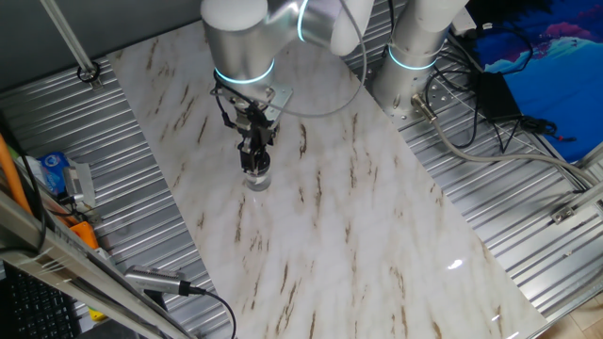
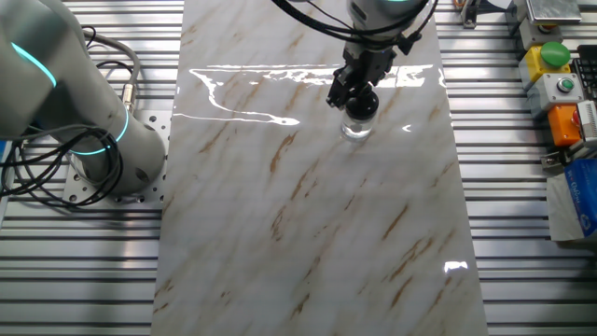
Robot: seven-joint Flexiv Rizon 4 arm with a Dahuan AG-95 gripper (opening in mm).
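A small clear container (image 2: pixel 357 127) with a black top (image 2: pixel 363 103) stands on the marble-patterned board (image 2: pixel 308 224). In exterior view 1, the same clear container (image 1: pixel 257 182) shows just below my gripper (image 1: pixel 252 162), which points down from the arm. Exterior view 2 has the black gripper (image 2: pixel 345 91) right at the container's dark top, overlapping its left side. Whether the fingers press on the top or merely stand around it is hidden, and the finger gap does not show clearly.
Most of the board is bare. Off its edge lie a metal cylinder with a cable (image 1: pixel 158 280) and a blue package (image 1: pixel 54 174). Button boxes (image 2: pixel 563 89) stand on the slatted metal table. My arm's base (image 1: pixel 408 80) is beside the board.
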